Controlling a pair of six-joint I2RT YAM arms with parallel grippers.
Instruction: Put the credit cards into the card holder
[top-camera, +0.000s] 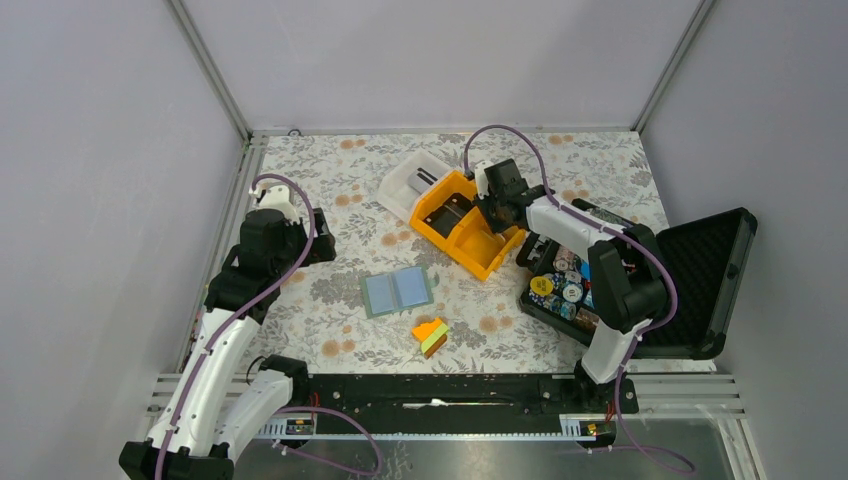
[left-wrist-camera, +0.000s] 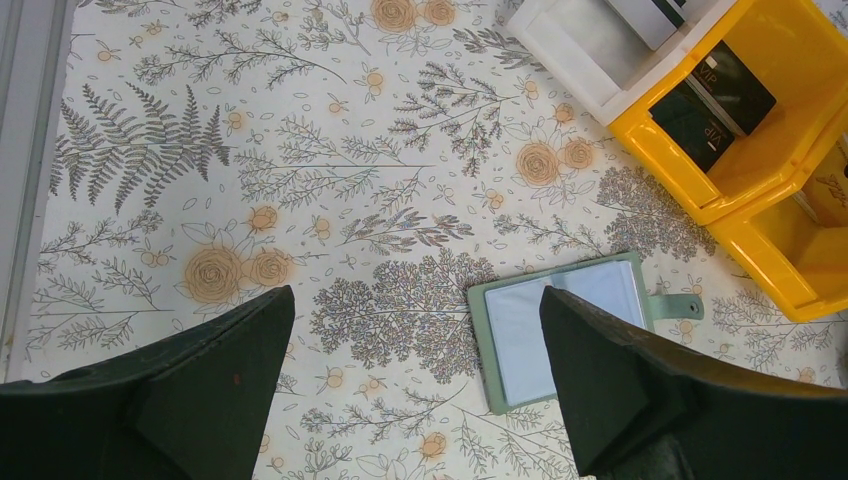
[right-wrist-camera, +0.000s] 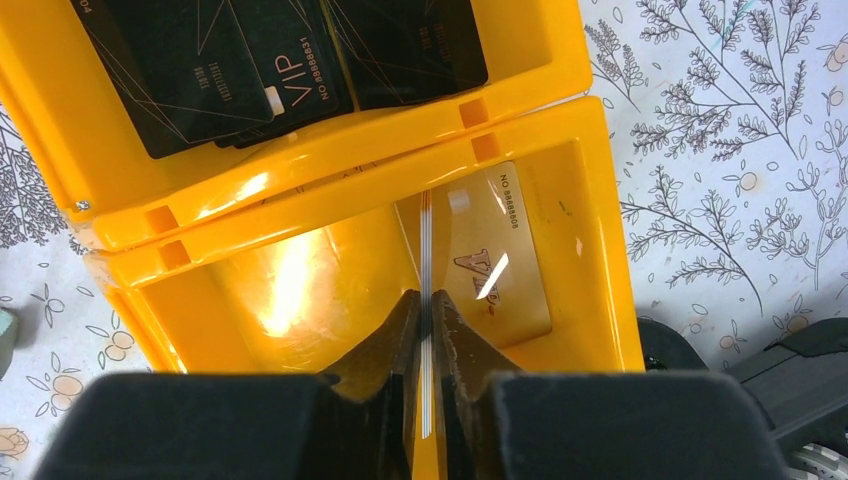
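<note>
My right gripper is shut on a thin stack of cards, seen edge-on, over the lower compartment of the yellow organiser. A gold card lies in that compartment; black VIP cards lie in the other. A white container behind holds more items, too small to identify from above. The green card holder with pale pockets lies open on the table. My left gripper stands open and empty at the table's left.
An open black case with assorted items fills the right. Small coloured blocks lie at the front. The left middle of the table is clear.
</note>
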